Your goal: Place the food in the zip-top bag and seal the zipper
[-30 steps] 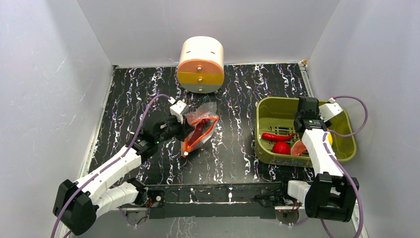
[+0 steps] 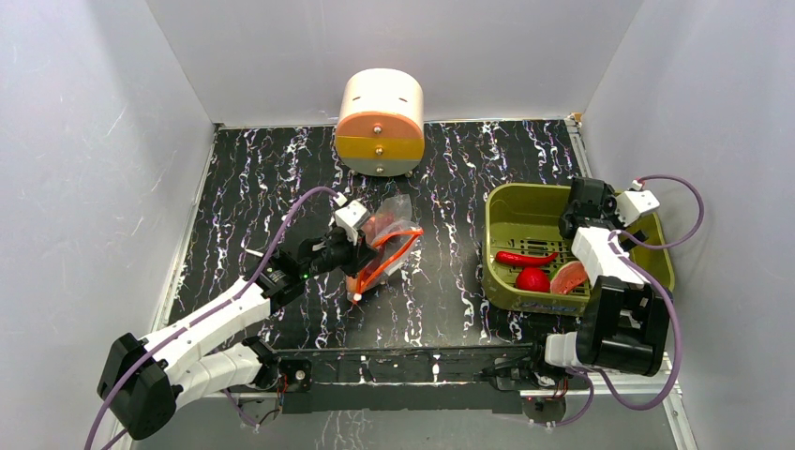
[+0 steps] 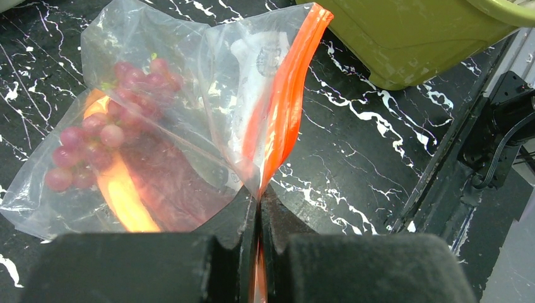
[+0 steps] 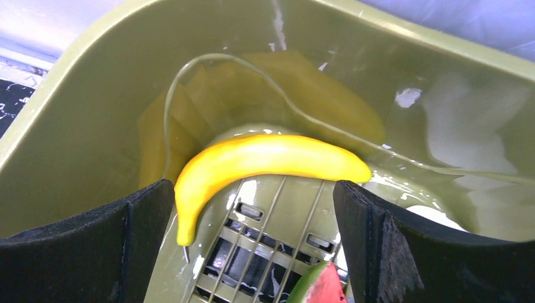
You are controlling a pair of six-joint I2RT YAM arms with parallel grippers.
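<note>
The clear zip bag (image 3: 221, 101) with an orange zipper (image 3: 291, 95) lies on the marble-patterned table, holding red grapes (image 3: 94, 142) and something orange and dark red. My left gripper is shut at the zipper, with the thin bag edge running between its fingers. Over the right end of the green basket, my right gripper stands open. A yellow banana (image 4: 271, 158) lies on the basket floor, seen between and beyond its fingers, and nothing is held. Part of a watermelon slice (image 4: 322, 287) shows at the bottom of the right wrist view.
In the green basket (image 2: 502, 211) also lie a red chili (image 2: 525, 259), a round red item (image 2: 532, 279) and a pinkish slice (image 2: 568, 277). The basket's high walls surround my right gripper. A small drawer cabinet (image 2: 380, 117) stands at the back; bare table separates bag and basket.
My left gripper has moved slightly right and shut on the bag's edge, and the bag mouth looks narrower. The right gripper has shifted a little right over the basket.
</note>
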